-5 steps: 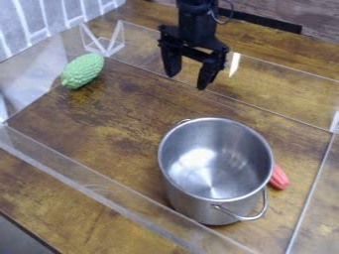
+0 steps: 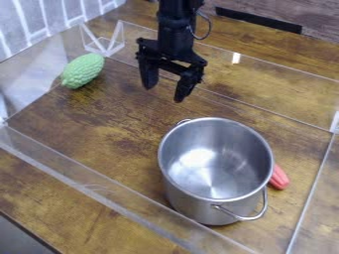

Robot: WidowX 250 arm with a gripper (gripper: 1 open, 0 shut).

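My black gripper [image 2: 169, 69] hangs open over the back middle of the wooden board, its fingers apart with nothing visible between them. To its left lies a green, bumpy vegetable-like object [image 2: 82, 71]. A large steel pot [image 2: 212, 164] stands at the front right, and a red elongated object [image 2: 279, 177] lies just right of it, partly hidden behind the pot.
Clear low plastic walls [image 2: 79, 169] border the work area on several sides. The middle and left front of the wooden surface [image 2: 93, 119] are bare.
My gripper has moved left and somewhat toward the front. The pot, green object and red object have stayed where they were.
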